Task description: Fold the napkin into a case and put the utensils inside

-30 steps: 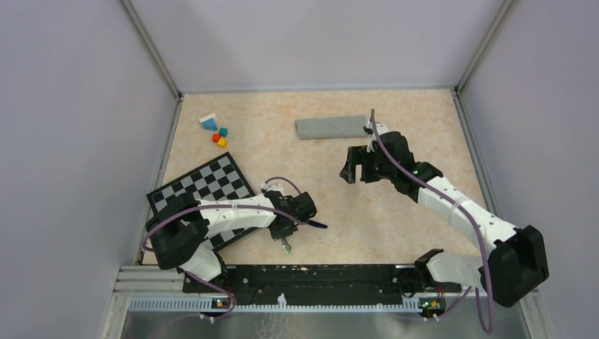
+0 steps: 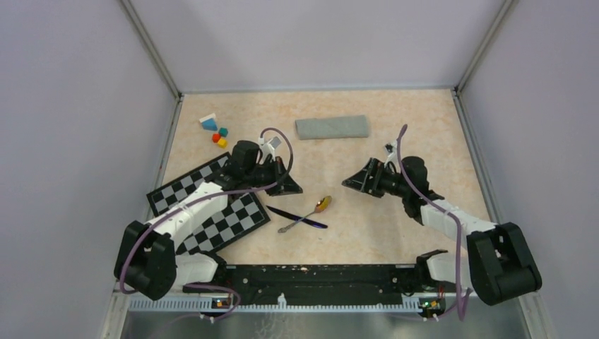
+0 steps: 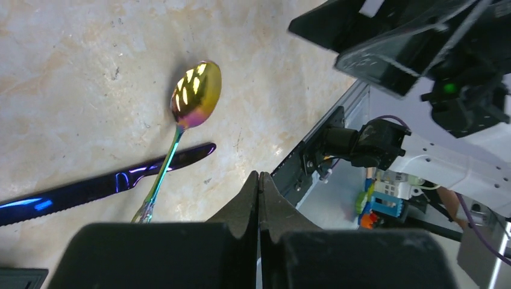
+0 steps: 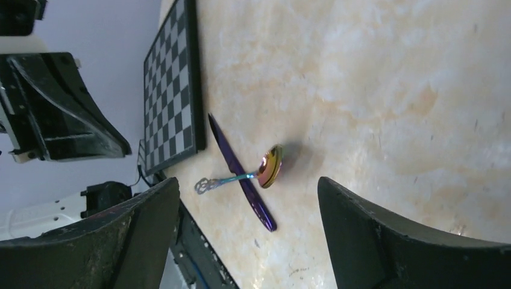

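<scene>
A grey-green napkin [image 2: 332,127], apparently folded into a flat strip, lies at the back middle of the table. The rainbow-coloured spoon [image 2: 322,205] rests across the dark blue knife [image 2: 311,222], its handle over the blade or grip, both just to the right of the checkered board. In the left wrist view the spoon [image 3: 197,93] and knife [image 3: 78,191] lie clear of my left gripper, which is shut with nothing showing between its fingers. My right gripper [image 2: 355,182] hovers right of the spoon, open and empty; its fingers [image 4: 355,223] stand wide apart.
The checkered board [image 2: 247,215] fills the left side under my left arm. Small coloured blocks [image 2: 216,138] and a blue-and-white piece [image 2: 209,122] sit at the back left. The table's right is free, apart from my right arm above it.
My left gripper has moved back and up, off the utensils. The spoon's handle end lies farther back and left than before. My right gripper has turned, with its arm drawn nearer its base.
</scene>
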